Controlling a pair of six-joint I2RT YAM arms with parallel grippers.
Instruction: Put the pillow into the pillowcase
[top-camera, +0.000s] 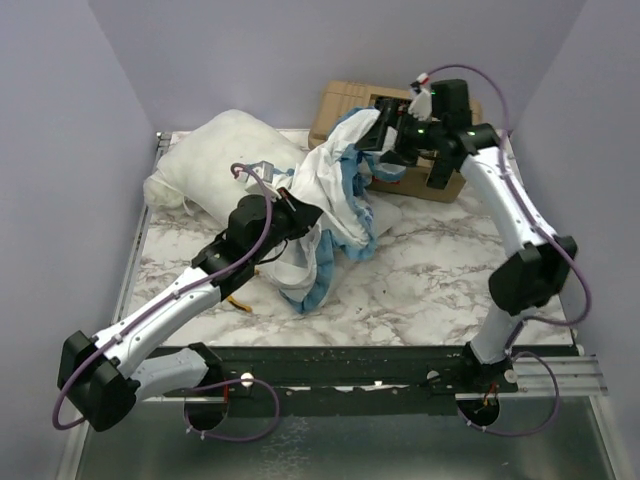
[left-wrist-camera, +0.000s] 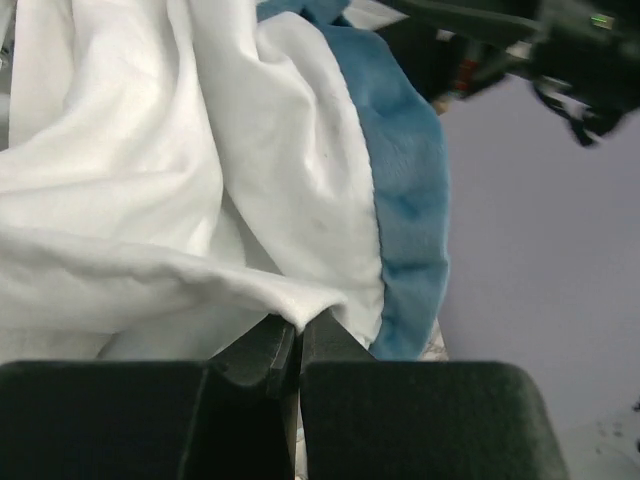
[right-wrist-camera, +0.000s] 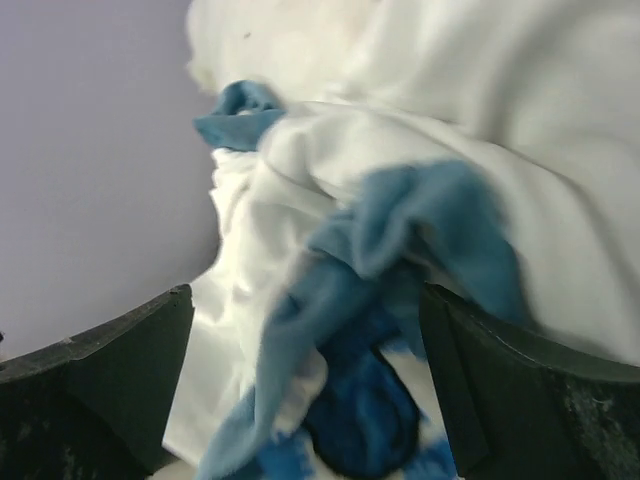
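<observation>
The white pillowcase with blue trim (top-camera: 335, 185) lies bunched over the pillow in the middle of the table. My left gripper is shut on a fold of the white cloth, with the blue band (left-wrist-camera: 410, 180) beyond it. My right gripper is open above the pillowcase's upper part, with blurred blue and white fabric between and below its fingers. The grey pillow (top-camera: 385, 215) shows partly at the right of the cloth, mostly hidden. A larger white pillow (top-camera: 215, 150) lies at the back left.
A tan hard plastic case (top-camera: 335, 100) stands at the back, partly behind my right arm. The marble table (top-camera: 430, 290) is clear at the front right. A yellow-black item (top-camera: 238, 304) lies at the front left.
</observation>
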